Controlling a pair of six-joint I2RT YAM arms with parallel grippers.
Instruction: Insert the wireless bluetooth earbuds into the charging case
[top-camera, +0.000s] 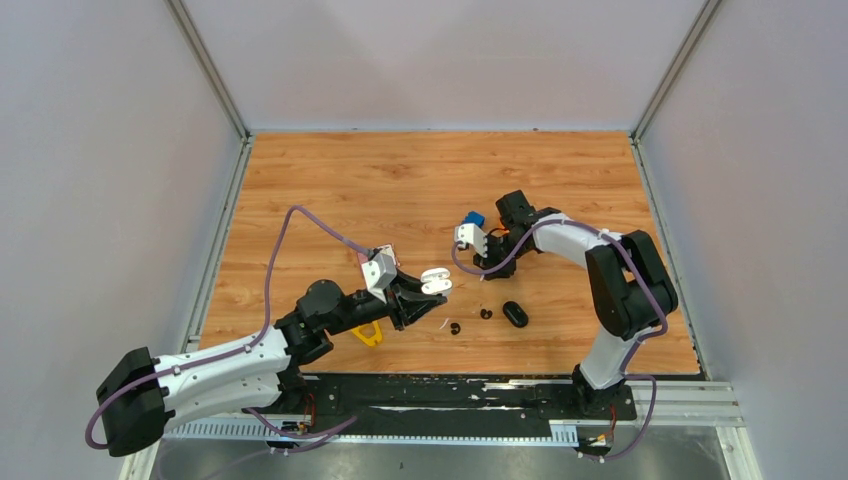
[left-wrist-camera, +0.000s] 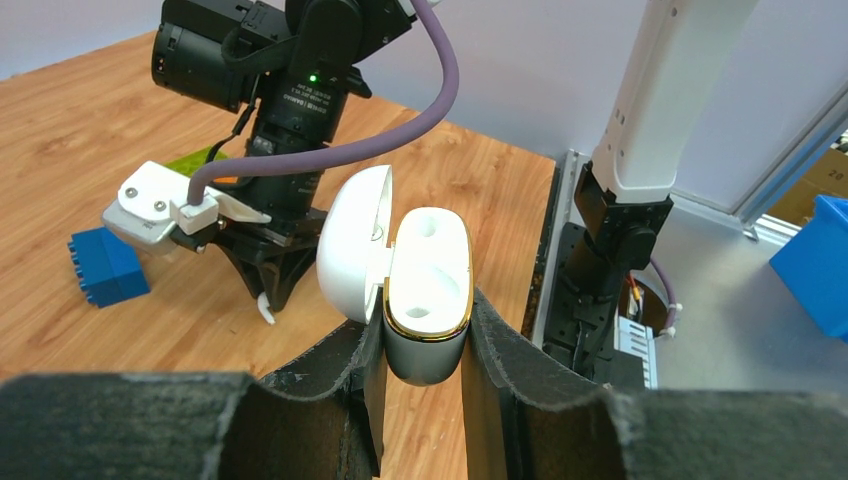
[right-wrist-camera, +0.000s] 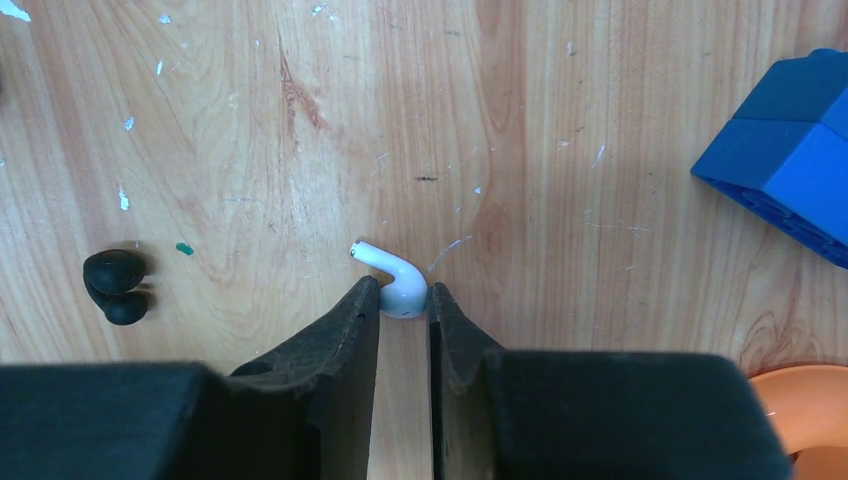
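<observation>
In the left wrist view my left gripper is shut on the white charging case (left-wrist-camera: 428, 270), lid open, earbud wells showing, held above the table. My right gripper is low over the table, its fingertips at either side of the round head of a white earbud (right-wrist-camera: 398, 285), seemingly touching it; the stem points up-left in the right wrist view. In the top view the right gripper is right of and behind the held case.
Blue bricks (right-wrist-camera: 775, 160) and an orange object (right-wrist-camera: 800, 400) lie beside the right gripper. Small black earbuds (right-wrist-camera: 115, 285), a black case (top-camera: 515, 314) and a yellow object (top-camera: 370, 335) are on the front table. The back table is clear.
</observation>
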